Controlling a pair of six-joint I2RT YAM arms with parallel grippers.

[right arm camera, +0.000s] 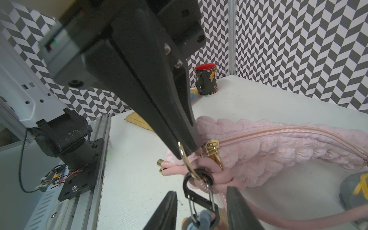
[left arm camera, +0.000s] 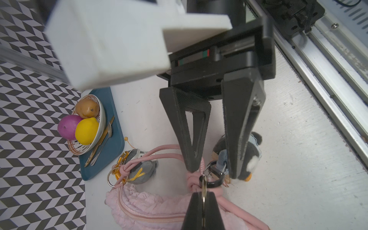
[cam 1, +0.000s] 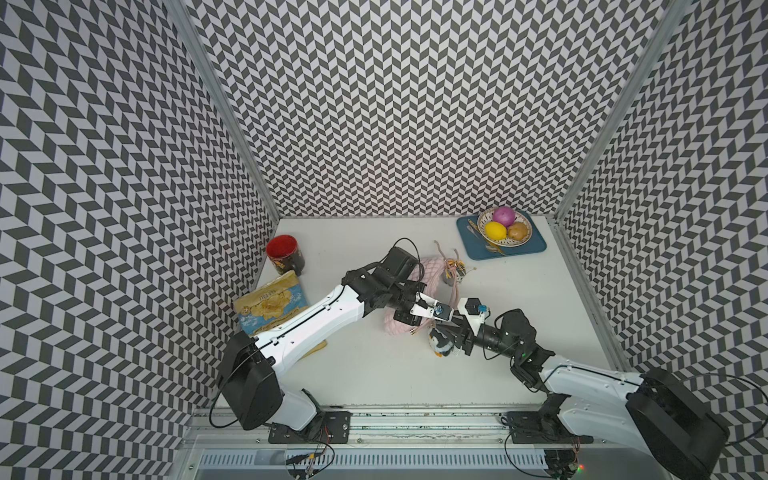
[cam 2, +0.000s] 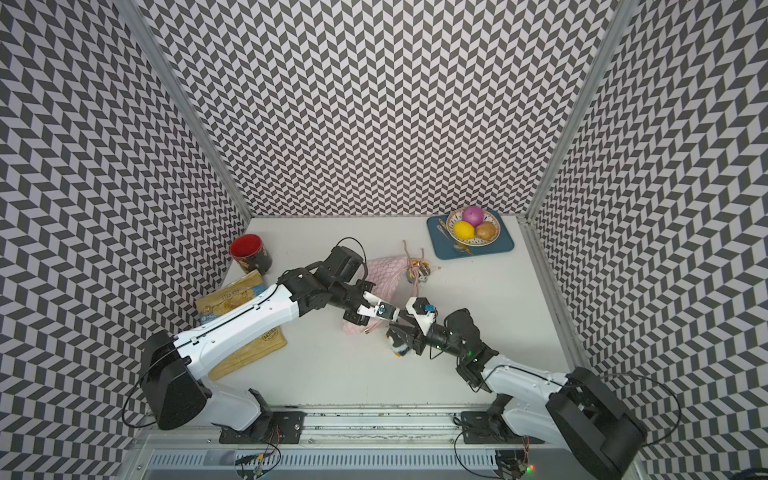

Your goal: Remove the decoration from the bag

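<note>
The pink fluffy bag [right arm camera: 264, 153] lies on the table with its pink strap knotted at the near end. A gold ring [left arm camera: 204, 184] hangs there, with my left gripper shut on it. A black clasp [right arm camera: 197, 195] links this ring to a small grey-white plush decoration [left arm camera: 251, 155], which rests on the table. My right gripper is open, its fingers [right arm camera: 166, 212] on either side of the clasp and apart from it. At the bag's far end sits another grey plush decoration [left arm camera: 143, 166] with a gold clasp.
A blue tray [cam 1: 472, 246] with a fruit bowl [cam 1: 484, 238] stands at the back right. On the left are a red-black mug [cam 1: 285, 254] and a blue-yellow packet [cam 1: 268, 308]. Both arms meet closely over the bag; the front table is clear.
</note>
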